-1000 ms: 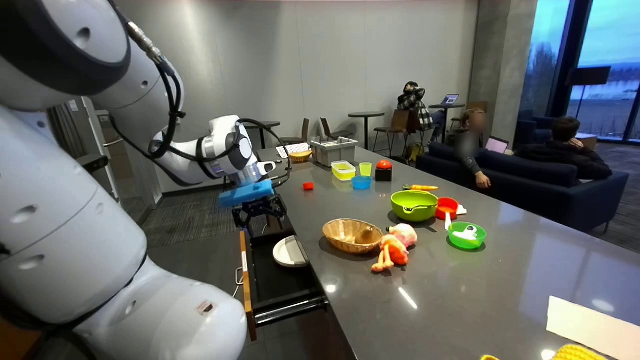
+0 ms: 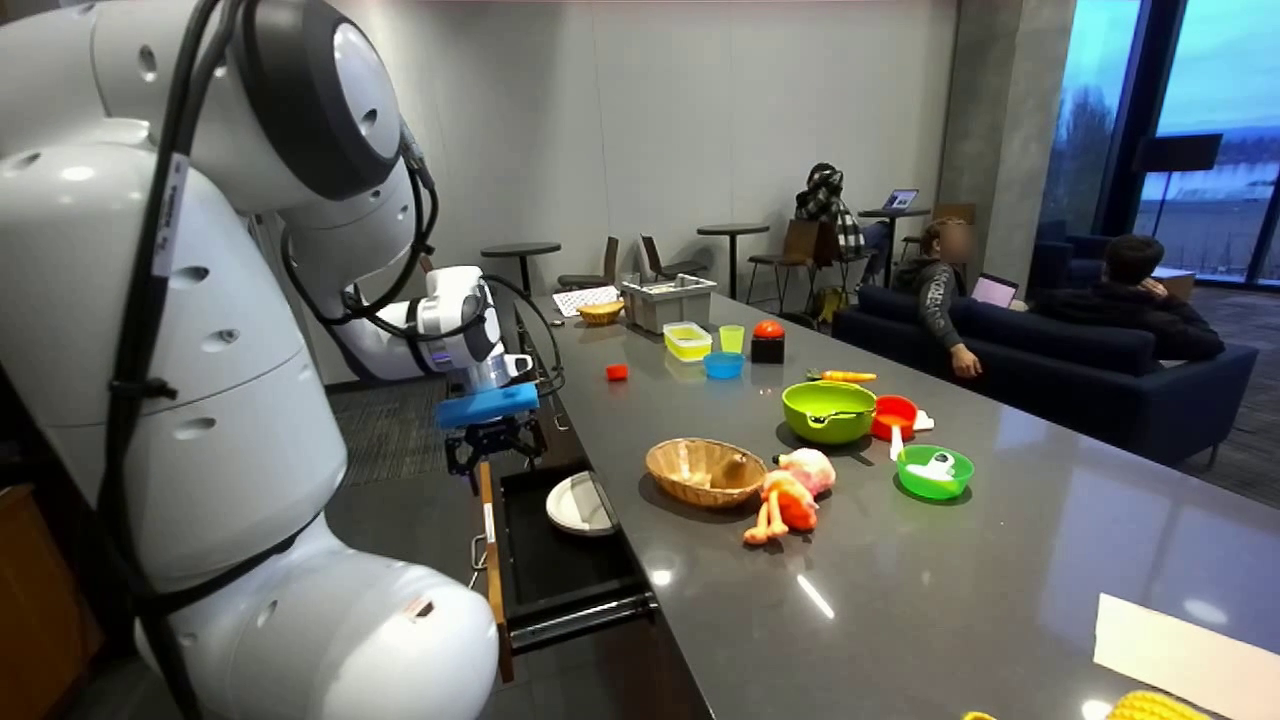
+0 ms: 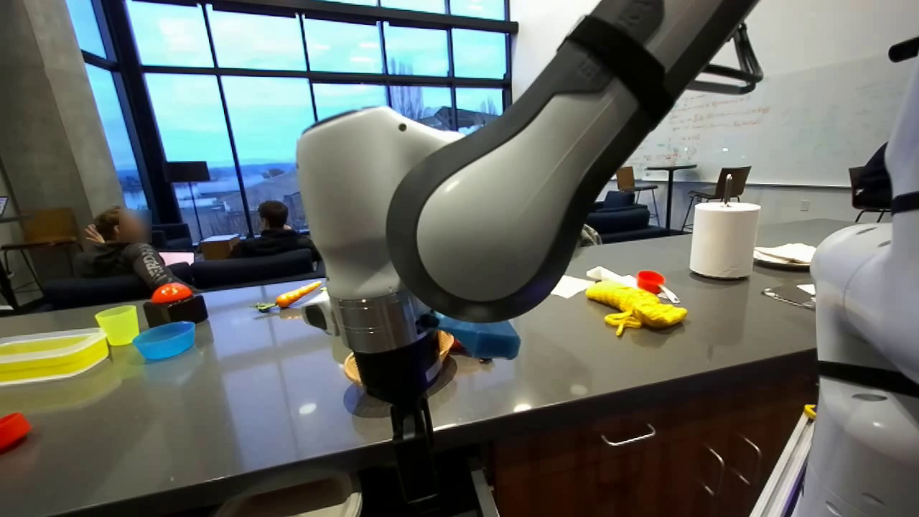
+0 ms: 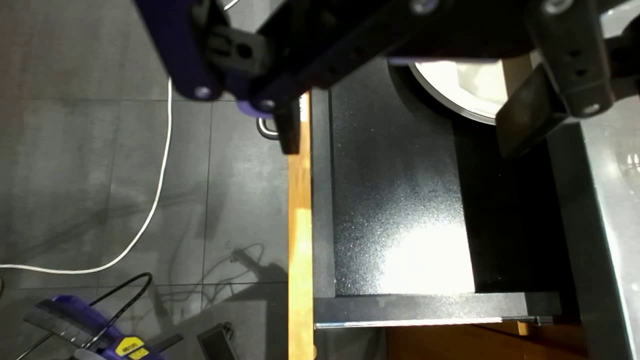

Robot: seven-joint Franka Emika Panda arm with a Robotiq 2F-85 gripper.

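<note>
My gripper (image 2: pixel 494 454) points down over the pulled-out drawer (image 2: pixel 540 564), its fingers wide apart with nothing between them. Seen from the wrist, one finger (image 4: pixel 291 133) stands over the wooden drawer front (image 4: pixel 301 240); the other finger (image 4: pixel 523 117) is above the inner side, near the counter. Inside the black drawer sits a round white plate (image 2: pixel 581 504), partly covered by the gripper body in the wrist view. In exterior view 2 a dark finger (image 3: pixel 413 457) reaches below the counter's edge. Whether any finger touches the drawer front, I cannot tell.
On the grey counter (image 2: pixel 744 624) stand a wicker basket (image 2: pixel 705 472), a pink-orange plush toy (image 2: pixel 788 498), a green bowl (image 2: pixel 828 412) and a grey bin (image 2: pixel 668 302). The drawer's metal handle (image 2: pixel 477 554) faces the floor side. A white cable (image 4: pixel 163 162) lies on the floor.
My gripper has moved down and outward, from over the drawer's counter side toward its wooden front. The arm's upper links have swung with it. The drawer and plate look unmoved.
</note>
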